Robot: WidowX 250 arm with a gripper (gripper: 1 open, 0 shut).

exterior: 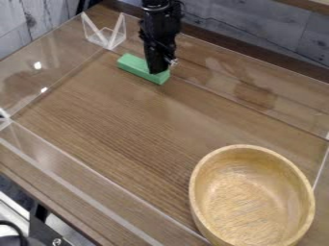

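Observation:
My gripper (160, 60), black, reaches down from the top centre of the camera view over a green block (135, 65) that lies flat on the wooden table (141, 144). Its lower end is at the right half of the block, touching it or very close. Whether the fingers are open or shut on the block is too small to tell.
A round pale wooden bowl (251, 197) sits at the front right. A clear plastic object (103, 31) stands at the back left, beside the arm. A grey wall (270, 29) runs along the back. The middle and front left of the table are clear.

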